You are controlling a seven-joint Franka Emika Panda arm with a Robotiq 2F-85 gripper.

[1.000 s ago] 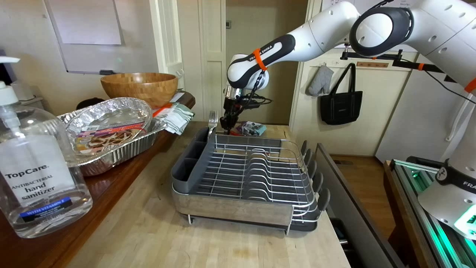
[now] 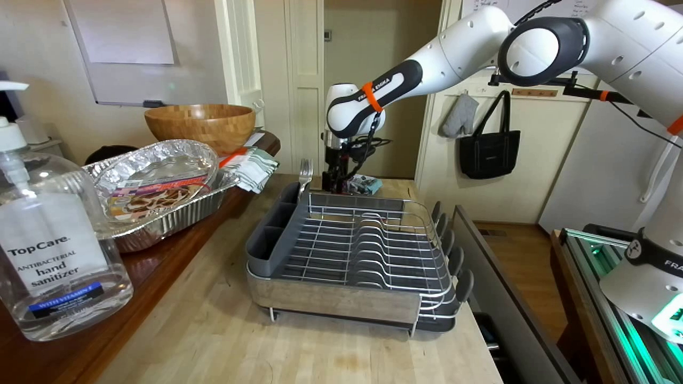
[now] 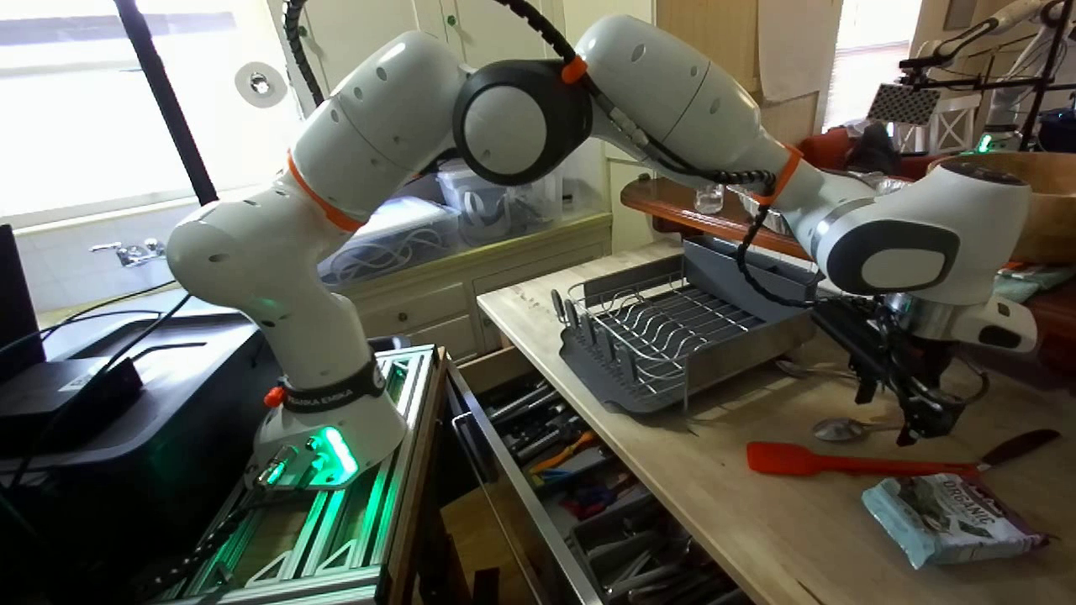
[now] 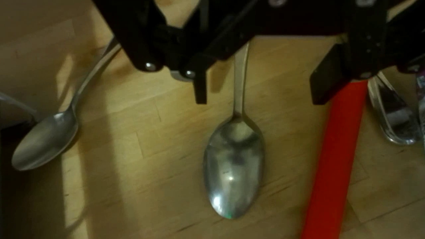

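A metal spoon [image 4: 234, 167] lies bowl-down in the wrist view, its handle running up between the fingers of my gripper. Those fingers stand apart, with clear space on both sides of the handle. Whether they reach the tabletop is hard to tell. A second spoon [image 4: 45, 139] lies to the left, outside the fingers. On the right, a red spatula [image 4: 336, 159] passes by the right fingertip. The second exterior view has my gripper [image 3: 888, 412] low over the wooden counter, near the spoon [image 3: 840, 430].
A grey dish rack [image 2: 365, 249] with a fork [image 2: 305, 174] in its side caddy stands on the counter. Beside the spatula are a dark-handled utensil [image 3: 1020, 445] and a snack packet [image 3: 948, 519]. An open drawer [image 3: 550, 444] holds utensils below the counter edge.
In the first exterior view my gripper has shifted slightly right and turned more upright, now covering part of the packet behind it. The rack and other objects have not moved.
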